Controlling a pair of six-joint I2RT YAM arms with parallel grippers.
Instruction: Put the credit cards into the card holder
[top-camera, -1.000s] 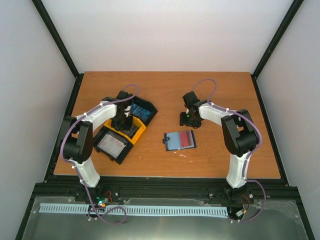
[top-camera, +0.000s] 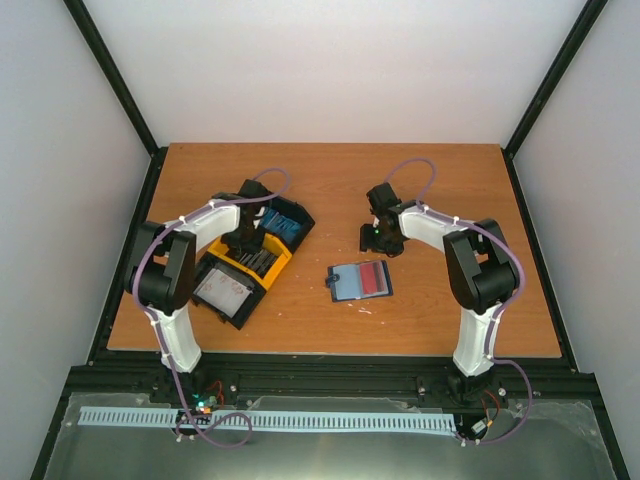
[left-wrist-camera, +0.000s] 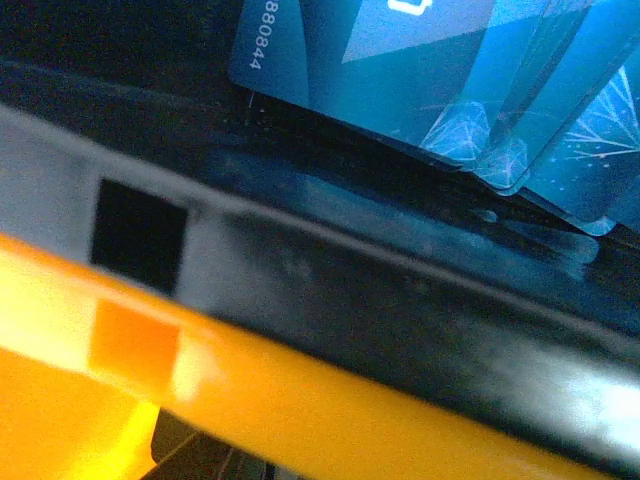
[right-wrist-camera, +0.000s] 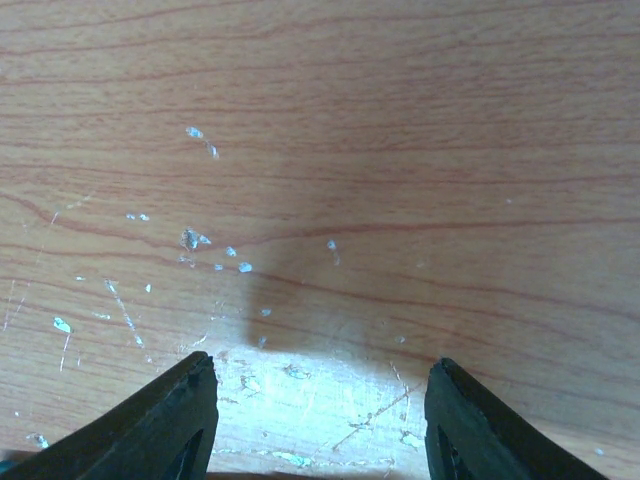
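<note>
Blue credit cards (top-camera: 280, 222) lie in the black compartment of a box at the left; the left wrist view shows them (left-wrist-camera: 420, 70) beyond a black and yellow rim (left-wrist-camera: 300, 380). My left gripper (top-camera: 244, 236) is over the box's yellow middle section; its fingers are largely hidden, so whether it is open or shut is unclear. The card holder (top-camera: 350, 282), with a blue page and red sleeve, lies open mid-table. Just behind it, my right gripper stands open over bare wood, nothing between its fingertips.
The box's front compartment (top-camera: 222, 290) holds pale flat items. The table (top-camera: 450, 170) is clear at the back and around the card holder.
My left arm has shifted slightly, its gripper staying over the box. The right arm and the card holder show no visible movement.
</note>
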